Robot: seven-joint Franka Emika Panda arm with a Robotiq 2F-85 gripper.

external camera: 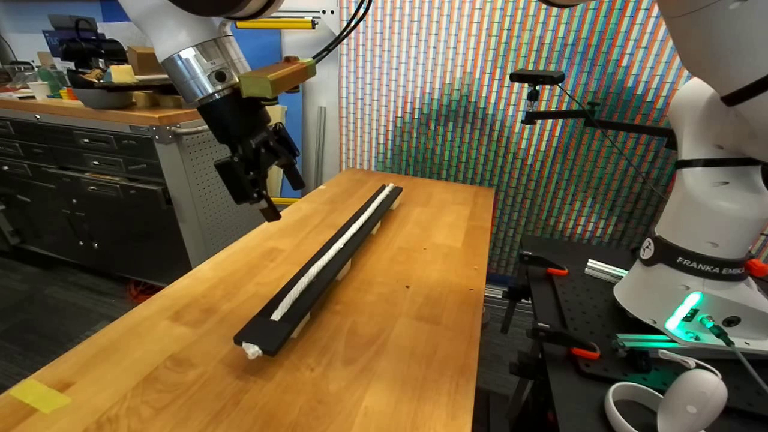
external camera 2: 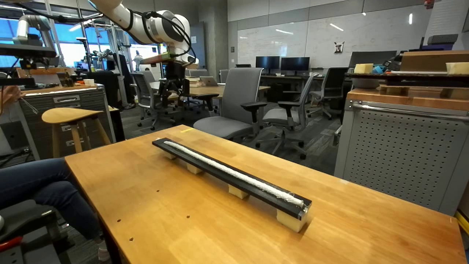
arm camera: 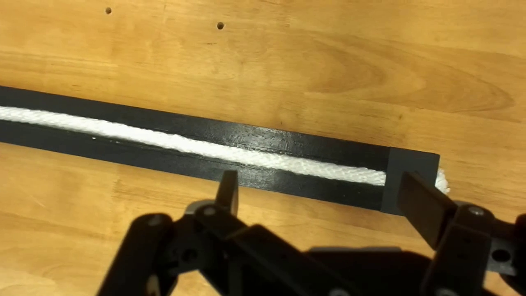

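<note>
A white braided rope (external camera: 333, 252) lies lengthwise along a long black channel (external camera: 365, 234) on the wooden table. In the wrist view a dark cover (arm camera: 410, 165) crosses the channel's right end, and the frayed rope end (arm camera: 442, 181) pokes out beyond it. My gripper (external camera: 285, 198) hangs well above the table, to the left of the channel in exterior view 1. Its fingers (arm camera: 425, 208) are spread wide with nothing between them. Seen from the wrist, the gripper lies just below the channel's line.
Small pale blocks (external camera 2: 237, 191) prop the channel off the table (external camera: 425, 324). Bare wood surrounds it on both sides. Yellow tape (external camera: 39, 395) marks the near left edge. In exterior view 2, a chair (external camera 2: 235, 105) stands beyond the table.
</note>
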